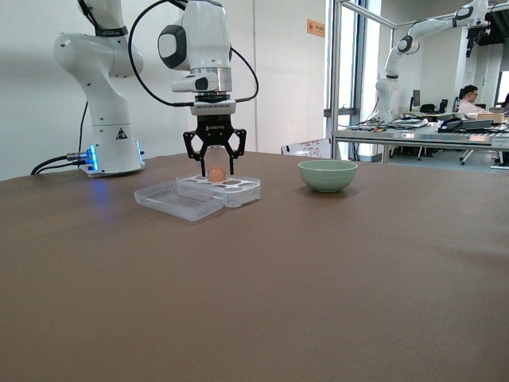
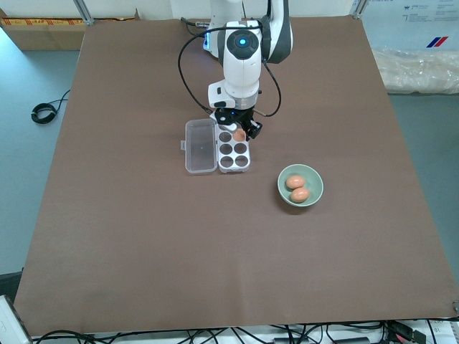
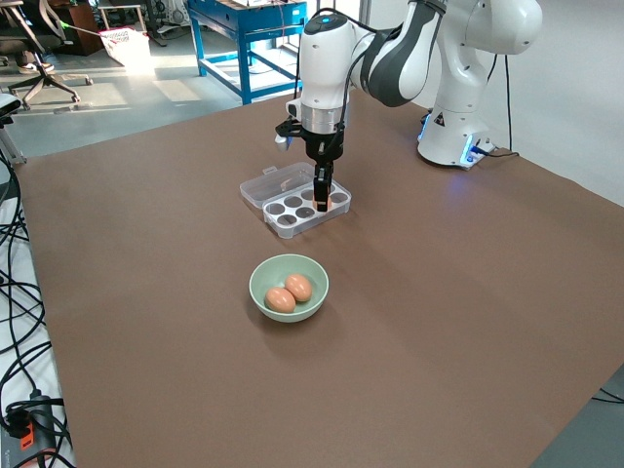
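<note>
A clear egg box (image 2: 234,161) with a white holed tray and its lid (image 2: 201,146) folded open sits at the back middle. One egg (image 1: 216,174) is in it, in a back compartment. My black gripper (image 1: 217,170) stands open over that egg, its two fingertips apart on either side of it, close to the tray. A pale green bowl (image 3: 289,310) holds two brown eggs (image 3: 298,288), to the right of the box in the left view.
The brown table (image 2: 215,251) is clear in front and to the sides. The arm's base (image 1: 115,155) and cables stand at the back, by a white wall.
</note>
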